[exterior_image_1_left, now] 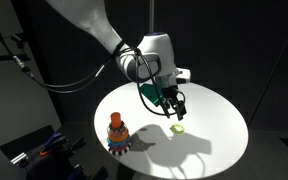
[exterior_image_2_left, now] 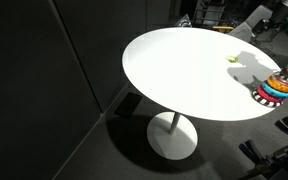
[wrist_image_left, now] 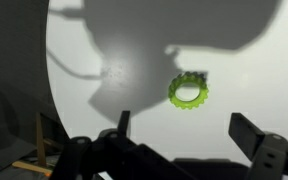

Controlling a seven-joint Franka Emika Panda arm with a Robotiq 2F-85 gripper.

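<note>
A small yellow-green ring with a notched edge [wrist_image_left: 188, 91] lies flat on the round white table [exterior_image_1_left: 214, 112]. My gripper [exterior_image_1_left: 174, 108] hangs above the tabletop, close to the ring as seen in exterior view 1. In the wrist view its two dark fingers [wrist_image_left: 120, 132] stand wide apart, with the ring showing between and beyond them. Nothing is held. A stack of coloured rings [exterior_image_1_left: 118, 138] with an orange top piece [exterior_image_1_left: 115, 120] stands near the table's left edge. In exterior view 2 that stack [exterior_image_2_left: 273, 90] is partly cut off at the right.
Most of the white tabletop [exterior_image_2_left: 174, 60] is bare. Dark floor surrounds the table on its pedestal base [exterior_image_2_left: 172, 138]. A loose cable runs along the arm in exterior view 1.
</note>
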